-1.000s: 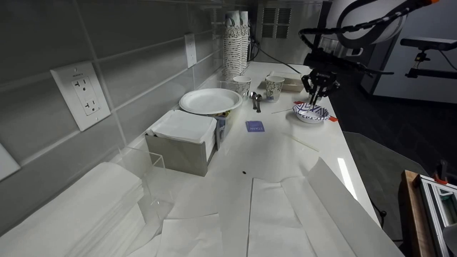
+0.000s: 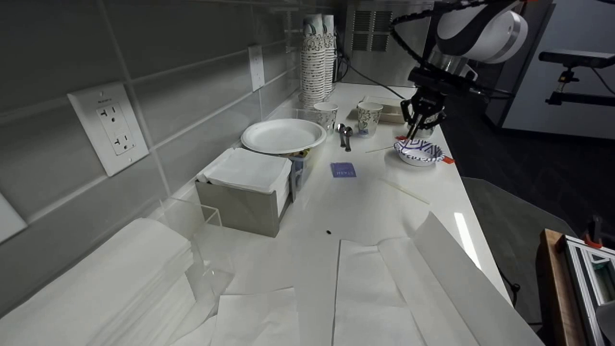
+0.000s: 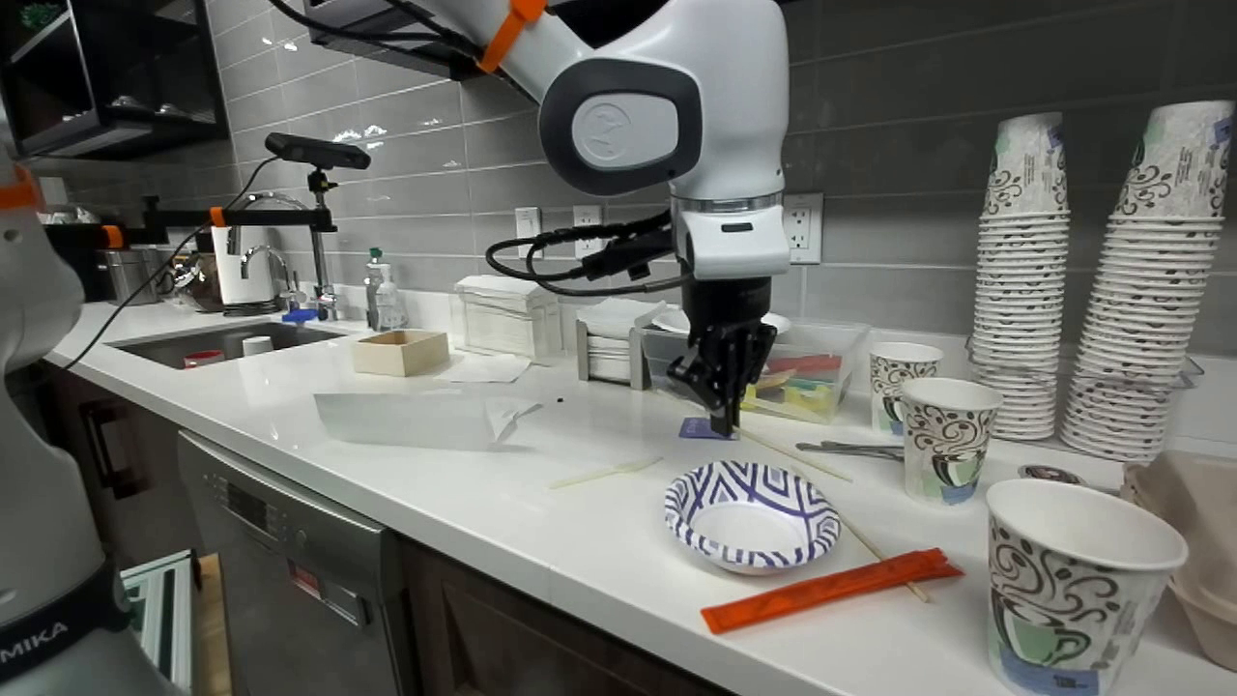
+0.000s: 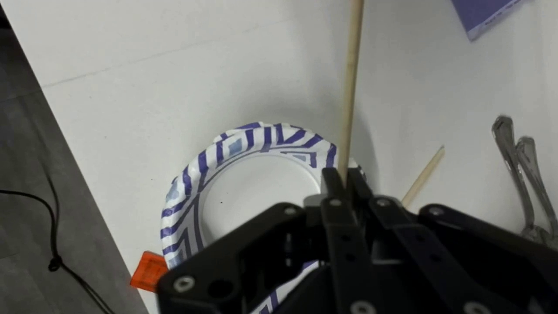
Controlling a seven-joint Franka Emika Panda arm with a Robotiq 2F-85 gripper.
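My gripper (image 3: 726, 423) is shut on a thin wooden stick (image 4: 351, 83). In the wrist view the stick runs from between the fingertips to the top edge of the frame; any part beyond the fingers is hidden by the gripper. Below the fingers sits a white paper bowl (image 3: 751, 536) with a blue pattern, partly covered by the gripper in the wrist view. Another wooden stick (image 4: 424, 175) lies on the counter beside the bowl.
An orange packet (image 3: 832, 590) lies by the bowl. Spoons (image 4: 515, 162), a purple packet (image 2: 343, 169) and paper cups (image 3: 951, 439) stand or lie around it. White paper (image 2: 375, 294) spreads over the near counter in exterior view 1. A pale utensil (image 3: 603, 472) lies left of the bowl.
In exterior view 1 the gripper has shifted left a little. The bowl and the other things on the counter have not moved.
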